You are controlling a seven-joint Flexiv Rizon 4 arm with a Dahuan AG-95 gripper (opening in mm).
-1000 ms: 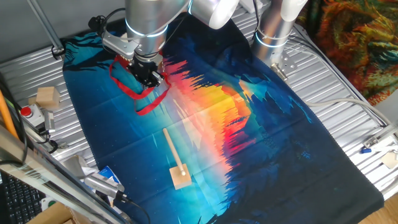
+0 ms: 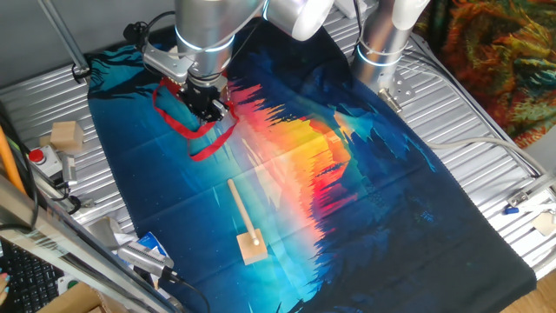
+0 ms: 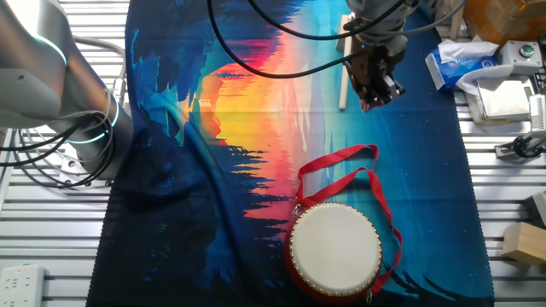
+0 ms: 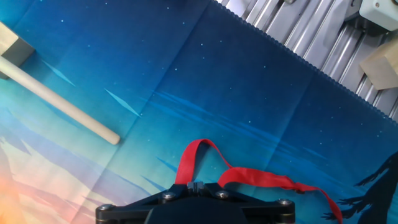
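Observation:
A white-headed drum [image 3: 335, 248] with a red rim and gold studs lies on the printed cloth in exterior view 2. Its red strap [image 3: 374, 183] loops out over the cloth; in the wrist view the strap [image 4: 258, 178] shows just beyond my fingertips. In exterior view 1 the arm hides most of the drum. A pale wooden stick [image 2: 241, 207] rests with one end on a small wooden block [image 2: 253, 249], apart from the drum. Over the cloth, my gripper appears shut, its tips together and nothing visible between them.
On the slatted metal table stand a wooden block [image 2: 67, 136] and a box with a red button [image 2: 36, 156]. A tissue box [image 3: 461, 64] sits by the cloth's edge. Black cables hang across exterior view 2. Much of the cloth [image 2: 408, 235] is bare.

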